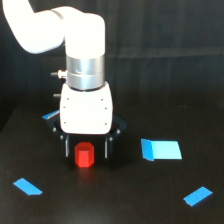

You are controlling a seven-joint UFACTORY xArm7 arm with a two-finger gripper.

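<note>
A small red block stands on the dark table, left of the middle in the camera view. My gripper points down over it, open. One dark finger shows to the left of the block and the other to its right, with a gap visible on each side. The block's upper part lies close below the white hand. Whether the fingers are level with it in depth is hard to tell.
A light-blue piece with a darker blue flap lies to the right. Blue tape strips mark the table at the front left and front right. Open dark table surrounds the block.
</note>
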